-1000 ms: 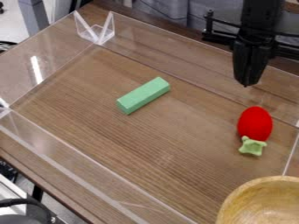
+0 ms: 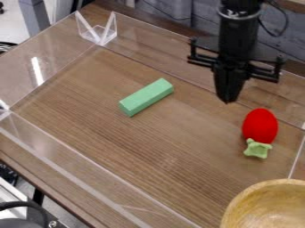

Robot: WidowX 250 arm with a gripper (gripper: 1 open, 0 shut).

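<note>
The black gripper (image 2: 234, 64) hangs over the back right of the wooden table, fingers pointing down; whether they are shut is hard to make out. A mint-green block (image 2: 146, 96) lies left of centre, below and left of the gripper. A red rounded object (image 2: 261, 125) sits at the right, below the gripper, with a small pale-green piece (image 2: 256, 149) at its lower side.
A tan round bowl (image 2: 258, 214) is cut off at the bottom right corner. A clear plastic piece (image 2: 98, 28) stands at the back left. The left and middle of the front of the table (image 2: 143, 165) are clear.
The gripper has come lower and toward the front in the view, and more of it now shows. The objects on the table have not moved.
</note>
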